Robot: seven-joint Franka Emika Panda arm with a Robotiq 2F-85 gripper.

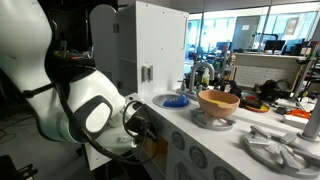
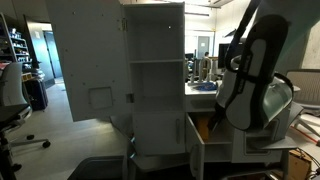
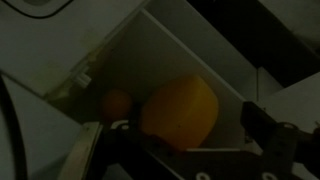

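In the wrist view an orange, rounded object (image 3: 183, 112) lies inside a dim, open cupboard (image 3: 215, 80). Beside it is a smaller reddish-orange round thing (image 3: 116, 104). My gripper is open above the cupboard, its fingers apart at the lower left and right of the frame. Nothing appears to be gripped, though the picture is dark. Exterior view 2 shows an orange patch (image 2: 204, 128) inside the open cupboard, beside its swung-open door. The white arm (image 1: 100, 112) bends down over the cupboard in exterior view 1.
An orange-brown bowl (image 1: 218, 101) stands on the stove top, with a blue item (image 1: 176, 101) near the sink. Pan supports (image 1: 282, 150) fill the near counter. A tall white cabinet (image 2: 160, 75) with its door (image 2: 88, 60) swung open stands beside the cupboard.
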